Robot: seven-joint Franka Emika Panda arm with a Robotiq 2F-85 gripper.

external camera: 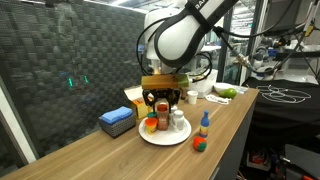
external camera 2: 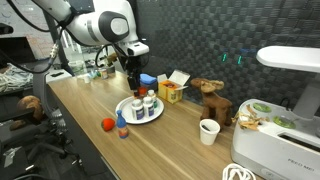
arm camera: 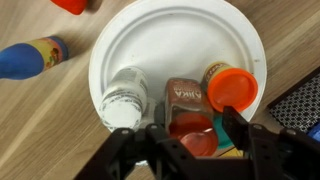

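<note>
A small bottle with a red cap [arm camera: 193,132] and a brownish label stands on the round white plate [arm camera: 140,45]. My gripper [external camera: 162,99] is low over the plate, with its fingers around this bottle. In the wrist view its fingers [arm camera: 240,132] stand apart, one on each side of the cap. Whether they touch the bottle is hard to see. To the left of it is a white-capped bottle [arm camera: 124,98], and to the right an orange-lidded jar [arm camera: 232,88], both on the plate. Something green is partly hidden beside the right finger.
Off the plate are a blue bottle [external camera: 204,124] and a red ball-like item [external camera: 200,144]. A dark grey mesh box with a blue sponge on top, a yellow box [external camera 2: 173,86] and a brown plush animal [external camera 2: 212,100] stand along the back. The wooden table's [external camera: 110,160] near-left part is bare.
</note>
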